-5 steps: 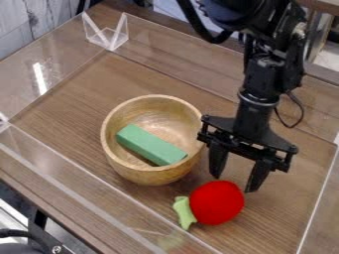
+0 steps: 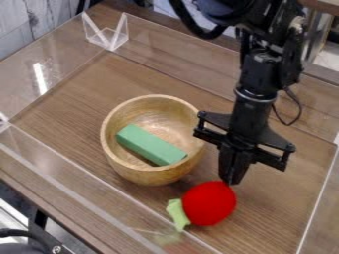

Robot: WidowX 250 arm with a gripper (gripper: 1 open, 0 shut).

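Observation:
A black gripper (image 2: 233, 161) hangs above the table at the right, its fingers shut with nothing seen between them. Just below it and slightly toward the front lies a red round object (image 2: 209, 202), with a pale green piece (image 2: 177, 214) at its left side. Left of the gripper, a round wooden bowl (image 2: 133, 111) holds a green block (image 2: 150, 145). Whether the fingertips touch anything is hard to tell.
A clear plastic item (image 2: 105, 30) stands at the back left. The wooden table (image 2: 66, 119) is bare at the left and at the right of the gripper. A dark cable hangs beside the arm.
The red object has shifted slightly to the left and toward the front from under the gripper. The gripper has risen or shifted very slightly.

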